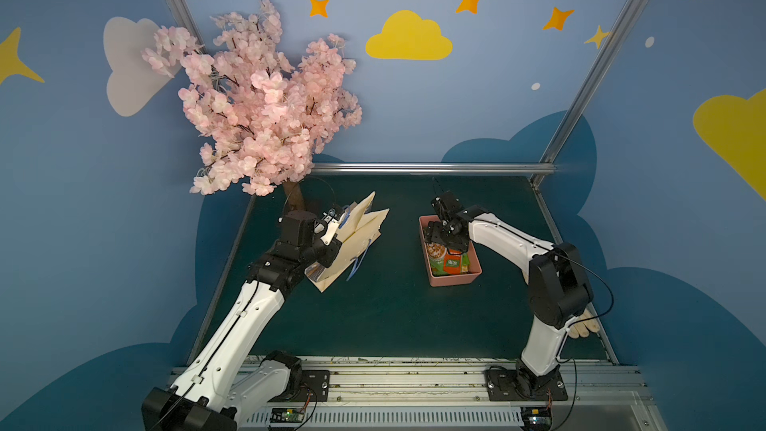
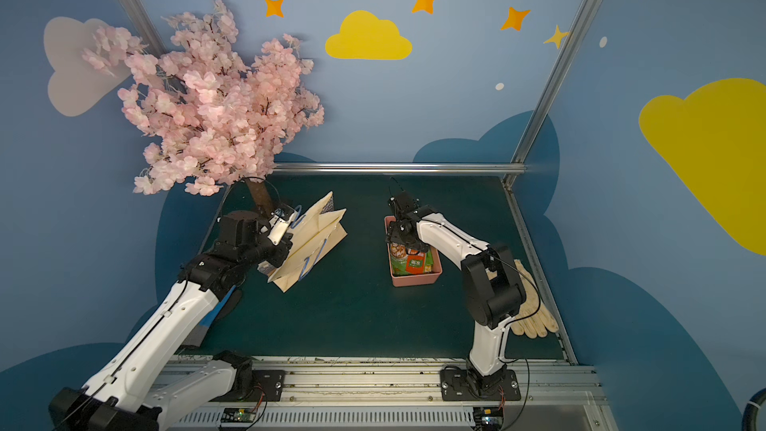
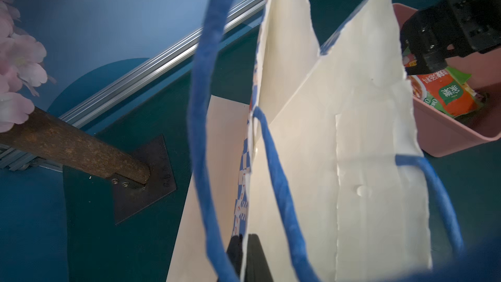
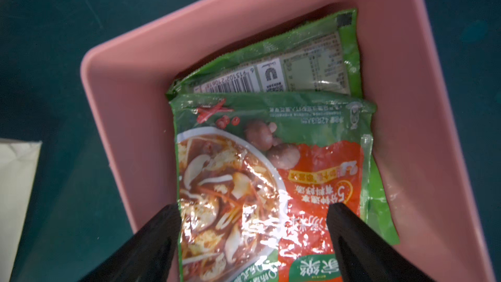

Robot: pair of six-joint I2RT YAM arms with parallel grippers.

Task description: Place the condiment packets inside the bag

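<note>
A cream paper bag (image 1: 351, 251) with blue rope handles leans over at the left of the table. In the left wrist view, my left gripper is shut on the thin upper edge of the bag (image 3: 313, 151), with handles crossing in front. Condiment packets lie in the pink bin (image 1: 469, 279); the top one is a green and red packet (image 4: 292, 177) with a noodle dish on it, and a green packet (image 4: 308, 62) lies under it. My right gripper is open over the top packet, fingers apart on either side, nothing held.
A pink blossom tree (image 1: 271, 103) stands behind the bag, its trunk (image 3: 78, 146) fixed to a base plate. Pale gloves (image 2: 530, 303) lie at the right edge. The front middle of the table is clear.
</note>
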